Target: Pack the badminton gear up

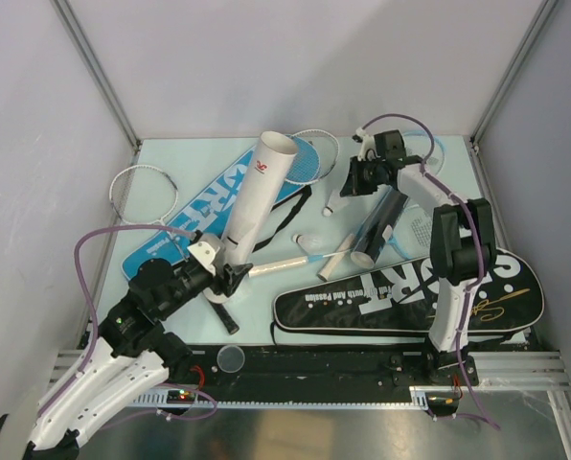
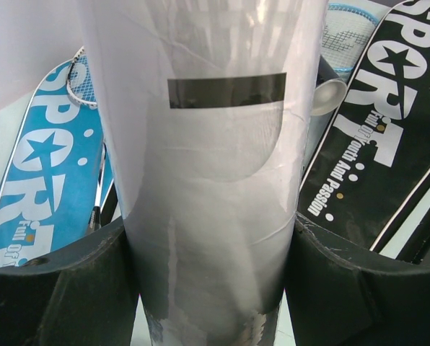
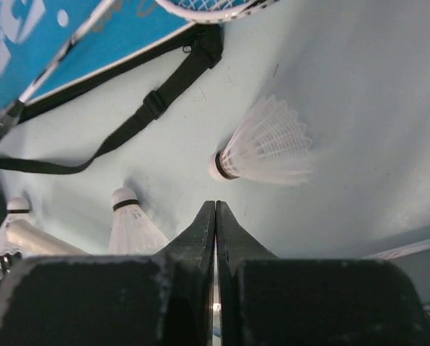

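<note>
In my left gripper, shut around its lower part, a white shuttlecock tube (image 1: 261, 187) stands tilted, its end upward. The right gripper is shut, its tips touching each other with nothing between them. Beyond those tips a white shuttlecock (image 3: 262, 148) lies on its side on the table, apart from the fingers, cork toward the left. A second shuttlecock (image 3: 135, 225) lies to the lower left in the right wrist view, and part of a third shuttlecock (image 3: 13, 220) shows at the left edge.
A blue racket bag (image 1: 151, 251) lies at left with a black strap (image 1: 290, 216). The black racket bag (image 1: 410, 297) covers the front right. Rackets lie about, one racket (image 1: 144, 192) at far left. A dark tube (image 1: 367, 251) lies right of centre.
</note>
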